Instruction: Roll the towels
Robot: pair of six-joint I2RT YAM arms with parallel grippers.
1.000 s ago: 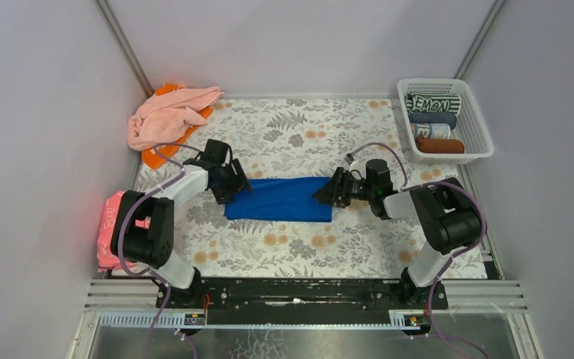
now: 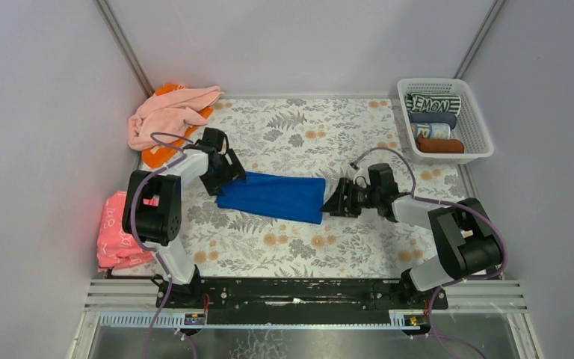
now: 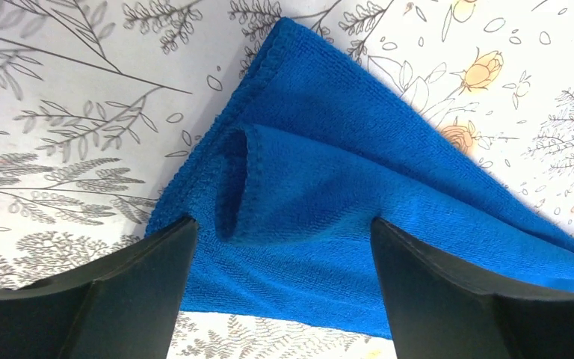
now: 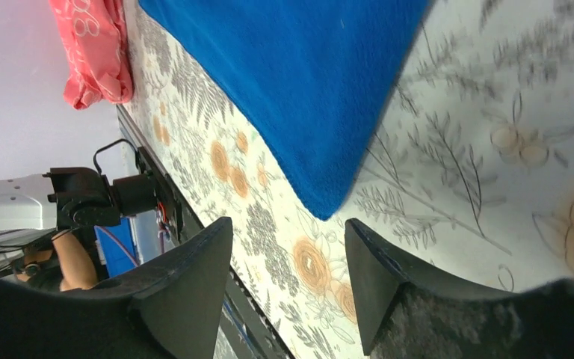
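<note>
A blue towel (image 2: 280, 196) lies folded into a long strip across the middle of the table. Over its left end stands my left gripper (image 2: 225, 178), fingers parted. In the left wrist view, a raised fold of the blue towel (image 3: 299, 187) sits between the fingers, with gaps showing, so it is not clamped. At the strip's right end my right gripper (image 2: 338, 200) is open. In the right wrist view nothing is between its fingers, and the towel's corner (image 4: 321, 196) lies just beyond them.
A white basket (image 2: 480, 138) at the back right holds several rolled towels (image 2: 433, 117). Pink and orange towels (image 2: 168, 116) are heaped at the back left, and a coral towel (image 2: 116, 232) lies at the front left. Table behind and in front of the strip is clear.
The blue strip has shifted left and now slants slightly. My left gripper has moved a little back and left. The right gripper has come off the towel's right end, its arm swinging outward.
</note>
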